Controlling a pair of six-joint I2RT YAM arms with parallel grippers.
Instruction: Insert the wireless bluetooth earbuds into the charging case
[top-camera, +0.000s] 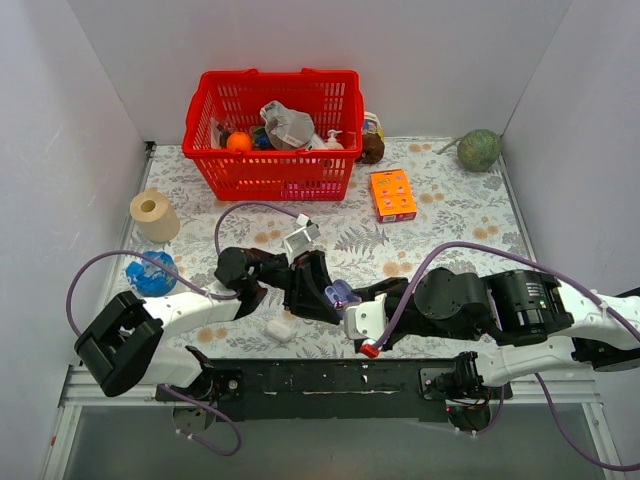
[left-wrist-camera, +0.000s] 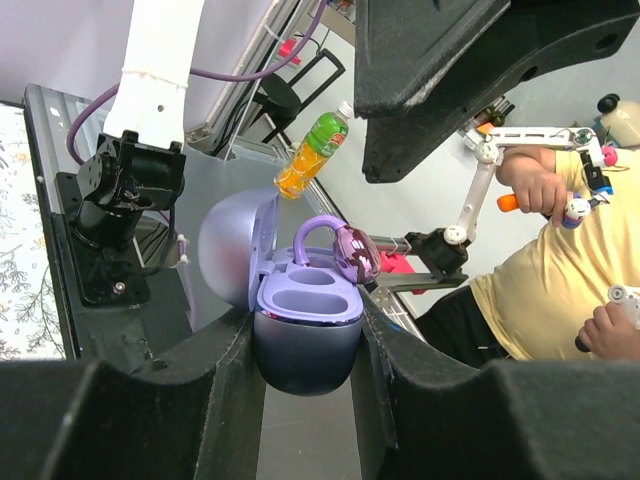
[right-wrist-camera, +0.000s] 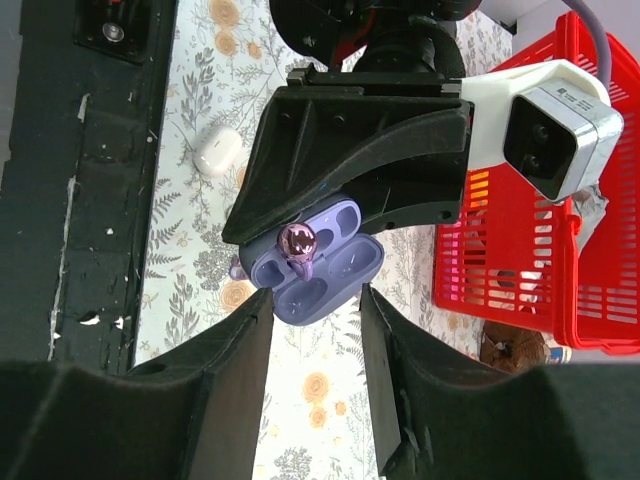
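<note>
Shut on the open purple charging case (left-wrist-camera: 305, 340), my left gripper holds it above the table. A clip-on earbud with a chrome bead and curved purple band rests on the case, the bead near its edge; in the right wrist view that bead (right-wrist-camera: 297, 242) lies over the case's hollows. I cannot tell whether it is fully seated. My right gripper is part open, fingers apart, nothing visibly between them, close to the case. A small purplish thing (right-wrist-camera: 237, 270) shows beside the case, too hidden to name.
A small white object (top-camera: 280, 330) lies on the table below the left gripper. The red basket (top-camera: 270, 180), orange box (top-camera: 393, 195), tape roll (top-camera: 155, 215) and blue item (top-camera: 151, 275) stand farther off. Patterned table right of the orange box is clear except for a green round object.
</note>
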